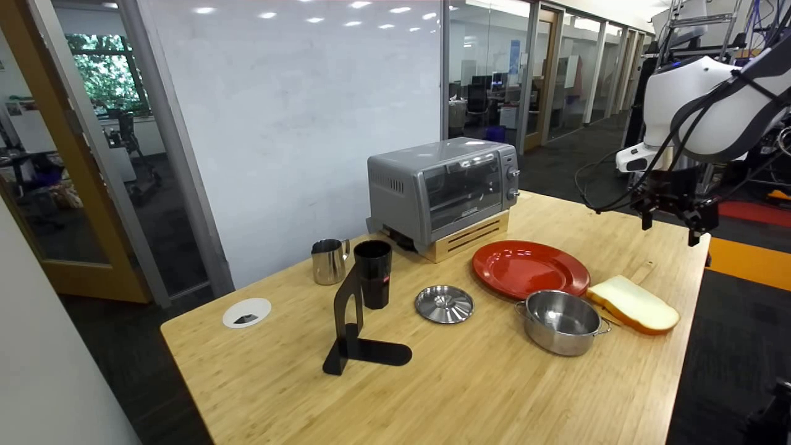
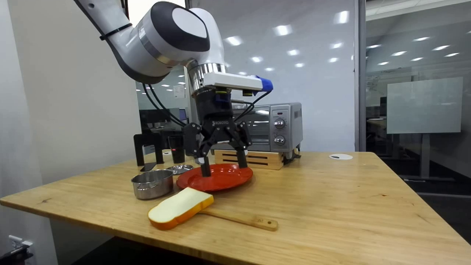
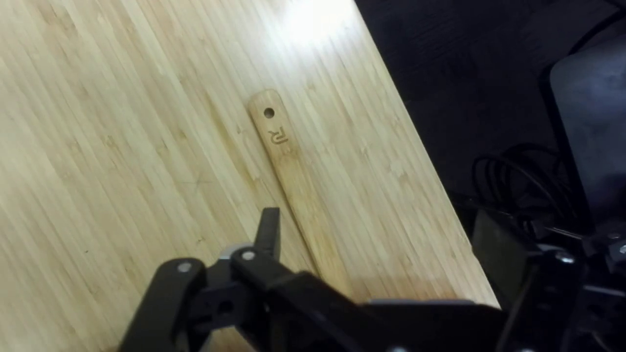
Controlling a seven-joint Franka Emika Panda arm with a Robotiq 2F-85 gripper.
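Observation:
My gripper (image 2: 224, 168) is open and hangs above the table, its fingers wide apart with nothing between them. On the table lies a bread slice (image 2: 181, 207), resting over a wooden utensil whose handle (image 2: 243, 219) sticks out to one side. In the wrist view the handle (image 3: 299, 182), with a hole at its end, runs under the gripper; one finger (image 3: 268, 231) appears to its left. The bread (image 1: 634, 304) sits beside a steel pot (image 1: 561, 322) and a red plate (image 1: 530, 269). The far part of the utensil is mostly hidden beneath the bread.
A toaster oven (image 1: 445, 189) stands on a wooden base at the back. Left of the plate are a pot lid (image 1: 444, 304), a black stand (image 1: 363, 348), a black cup (image 1: 374, 274) and a steel pitcher (image 1: 327, 262). The table's front is bare.

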